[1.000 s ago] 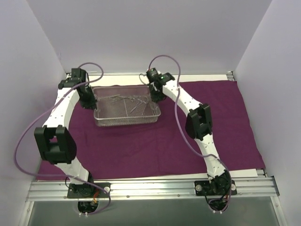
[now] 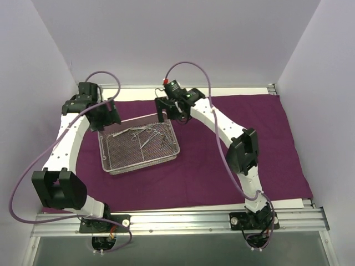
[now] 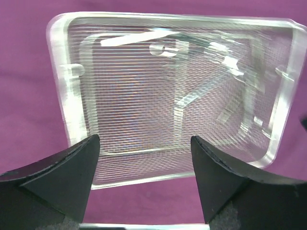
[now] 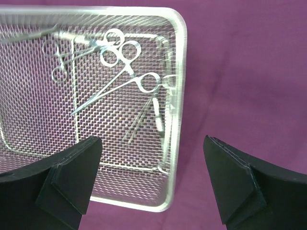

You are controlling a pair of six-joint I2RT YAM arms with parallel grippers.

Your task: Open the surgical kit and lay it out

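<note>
A wire-mesh tray (image 2: 138,159) lies on the purple cloth, turned slightly askew, with several metal instruments inside. In the right wrist view, ring-handled scissors (image 4: 111,82) lie near a smaller ring-handled tool (image 4: 61,61) and thin tweezers (image 4: 159,115). A flat, pale metal instrument (image 3: 136,38) shows at the tray's back in the left wrist view. Over its back left corner hovers my left gripper (image 2: 107,117), open and empty. My right gripper (image 2: 168,112) is by the back right corner, also open, with the tray's right rim (image 4: 178,91) in sight ahead of its fingers.
The purple cloth (image 2: 244,166) is bare in front of the tray and across the right half of the table. Pale walls (image 2: 327,83) stand at both sides and the back. Purple cables (image 2: 213,127) loop along both arms.
The tray has come toward the front left and turned a little. It was between both grippers; now they stand clear of it. The right gripper has moved left.
</note>
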